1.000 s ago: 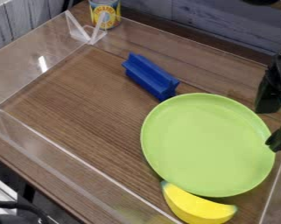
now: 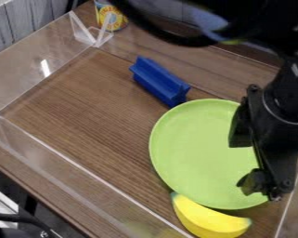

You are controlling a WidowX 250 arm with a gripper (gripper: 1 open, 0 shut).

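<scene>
My black gripper [image 2: 248,157] hangs over the right half of the green plate [image 2: 192,147], its fingers apart with nothing seen between them. A yellow banana-like object [image 2: 207,218] lies just beyond the plate's front edge. A blue ridged block [image 2: 160,82] sits behind the plate, to its left.
A can [image 2: 109,17] stands at the back left near a clear plastic piece. Clear walls edge the wooden surface [image 2: 77,116] on the left and front; its left middle is free. The arm covers the upper right.
The gripper and arm have come in from the right and moved left and downward over the plate. The objects on the table have not moved.
</scene>
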